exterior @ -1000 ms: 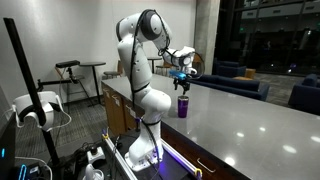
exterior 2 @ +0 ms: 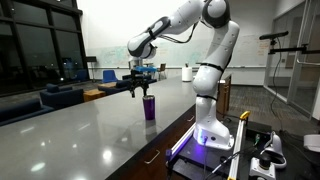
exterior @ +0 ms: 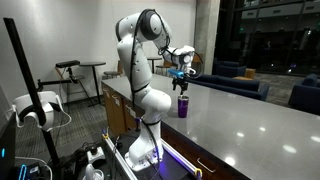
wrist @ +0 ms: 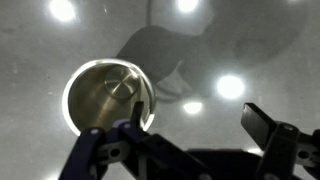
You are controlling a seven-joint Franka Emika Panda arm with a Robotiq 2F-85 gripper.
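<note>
A dark purple cup (exterior: 183, 107) stands upright on the grey table. In the second exterior view the cup (exterior 2: 150, 107) shows its tall side. From above, the wrist view shows the cup's shiny metal inside (wrist: 100, 98) and round rim; it looks empty. My gripper (exterior: 183, 78) hangs over the cup, pointing down, clear of it. Its fingers are wide apart with nothing between them. In the wrist view the cup lies toward the left finger (wrist: 128, 142), which covers part of its right rim, while bare table shows between the fingers.
The long glossy table (exterior: 245, 125) is otherwise bare around the cup, with wide free room. Its edge runs close to the arm's base (exterior: 146, 150). Blue sofas (exterior 2: 70, 97) stand well beyond the table.
</note>
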